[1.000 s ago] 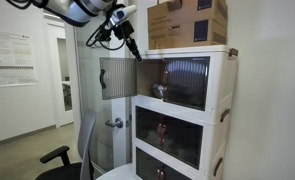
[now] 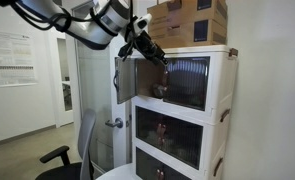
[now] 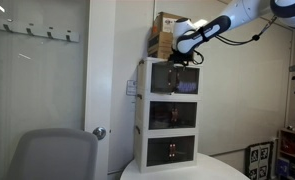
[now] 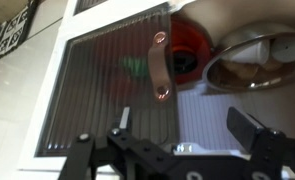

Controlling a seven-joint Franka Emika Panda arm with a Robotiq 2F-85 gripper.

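Observation:
A white cabinet (image 2: 223, 85) with dark ribbed doors stands in three stacked units. The top unit's left door (image 2: 125, 82) is swung partly outward; its right door (image 2: 187, 82) looks shut. In the wrist view, the ribbed door (image 4: 102, 85) carries a brown handle (image 4: 160, 65). Beyond the door's edge, a red bowl (image 4: 192, 45) and a metal bowl (image 4: 257, 68) show inside. My gripper is open, nothing visible between its fingers. From outside, the gripper (image 2: 157, 52) appears at the top unit's upper front; contact with the door cannot be made out.
Cardboard boxes (image 2: 190, 22) sit on top of the cabinet, close to the arm. An office chair (image 2: 77, 160) and a white round table (image 3: 202, 170) stand in front. A glass door (image 2: 92, 80) is to the left.
The gripper has moved right and down toward the cabinet's upper front. The open left door looks narrower in exterior view 1, its free edge shifted right toward the cabinet.

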